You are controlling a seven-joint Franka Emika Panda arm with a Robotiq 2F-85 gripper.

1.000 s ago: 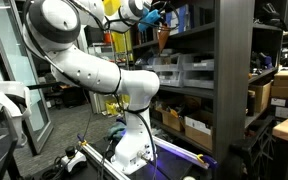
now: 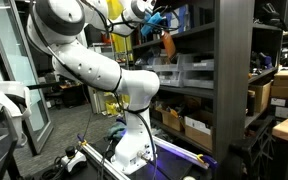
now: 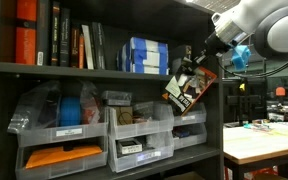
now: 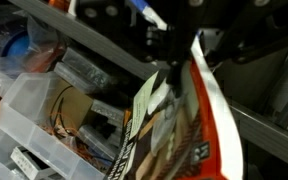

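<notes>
A book (image 3: pixel 189 89) with a dark picture cover and red-orange edges hangs tilted from my gripper (image 3: pixel 191 61), in front of the shelf unit. In the wrist view the same book (image 4: pixel 179 135) reaches down and away from the dark fingers, its pages and red edge facing the camera. My gripper is shut on its upper end. From the first exterior view only an orange strip of the book (image 2: pixel 168 45) shows beneath the wrist. The fingertips themselves are dark and partly blurred.
Upright books (image 3: pixel 64 38) fill the upper shelf's left, with blue-and-white boxes (image 3: pixel 144 56) to their right. Clear plastic bins (image 3: pixel 142 121) sit just below and behind the held book. A dark shelf upright (image 2: pixel 229 75) stands close by.
The arm's upper part and wrist have shifted slightly. The orange book, nearly upright before, now leans more and shows a bit lower and to the right.
</notes>
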